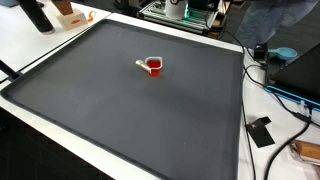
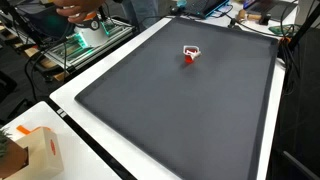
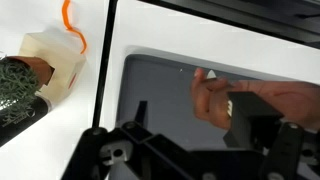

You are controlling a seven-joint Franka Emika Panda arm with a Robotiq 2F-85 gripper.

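Note:
On the dark grey board, a small red and white cup-like piece [image 1: 154, 66] sits with a thin pale stick [image 1: 143, 66] beside it. The same red and white piece [image 2: 190, 54] lies toward the far end of the board in the second exterior view. In the wrist view my gripper is open, its dark fingers far apart. A person's hand [image 3: 210, 98] reaches in at the right finger, with a small white tip [image 3: 211, 74] by its fingertips. The red and white piece is not visible in the wrist view.
A potted plant [image 3: 18, 80] and a pale box [image 3: 57, 65] stand on the white table [image 3: 110, 130] at the left of the wrist view. Cables and a black device [image 1: 300, 75] lie off the board's right side. Most of the board [image 2: 180, 115] is bare.

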